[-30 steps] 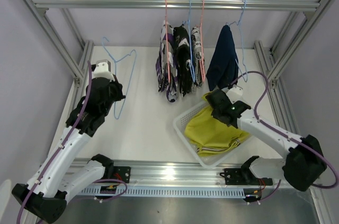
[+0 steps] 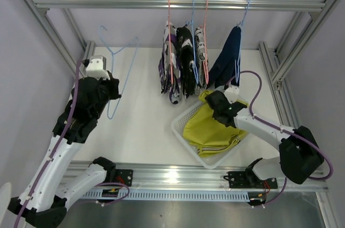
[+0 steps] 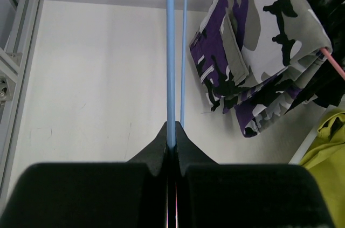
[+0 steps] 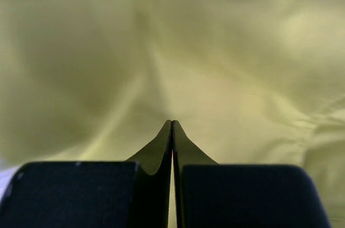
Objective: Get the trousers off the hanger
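My left gripper (image 2: 111,90) is shut on an empty blue hanger (image 3: 170,77), which it holds at the left of the top view, clear of the rail. My right gripper (image 2: 218,110) is shut, low over yellow trousers (image 2: 207,133) lying folded in a white basket (image 2: 183,142); in the right wrist view nothing shows between its fingertips, and yellow cloth fills the view behind them. Camouflage garments (image 2: 170,66) and dark navy trousers (image 2: 226,58) hang on hangers from the rail (image 2: 124,2).
The white board (image 2: 135,136) is bare on the left and middle. Metal frame posts stand at both sides, and the basket takes up the front right beneath the hanging clothes.
My left gripper has moved left with the blue hanger. The right arm moved slightly inward over the basket. The basket sits slightly further left than a second ago.
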